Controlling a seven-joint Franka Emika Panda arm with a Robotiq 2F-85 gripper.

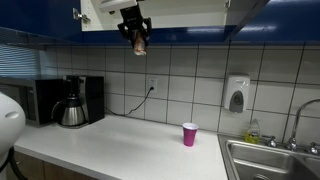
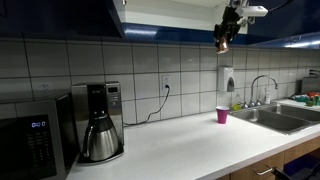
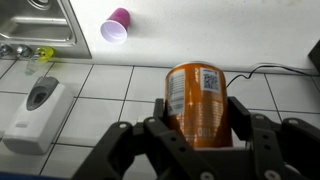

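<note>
An orange-brown container with a white label and a pale lid (image 3: 197, 100) is held by my gripper, its fingers shut around it. In exterior view 1 the gripper (image 1: 137, 28) hangs high over the counter, at the lower edge of the open upper cabinet (image 1: 190, 16), with the container (image 1: 139, 45) sticking out below. Exterior view 2 also has the container (image 2: 222, 46) small beneath the gripper (image 2: 229, 36), well above the counter. The container sits between the fingertips in the wrist view.
A magenta cup (image 1: 189, 134) stands upright on the white counter (image 1: 130, 148), left of the sink (image 1: 260, 163). A coffee maker (image 2: 100, 120) and a microwave (image 2: 36, 140) occupy the left end. A soap dispenser (image 1: 236, 93) hangs on the wall. Mid-counter is clear.
</note>
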